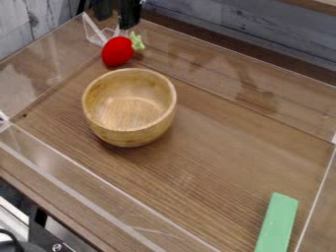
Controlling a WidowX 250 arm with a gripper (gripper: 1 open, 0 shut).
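My gripper (112, 14) is at the top edge of the camera view, dark and mostly cut off, above a red object (117, 53) with a small green part beside it. Its fingers are too indistinct to judge. A round wooden bowl (129, 106) sits left of centre on the wooden surface, below the red object.
A light green bar (277, 236) lies at the lower right. The middle and upper right of the surface are clear. A wall runs along the top, and the surface's edge is at the lower left.
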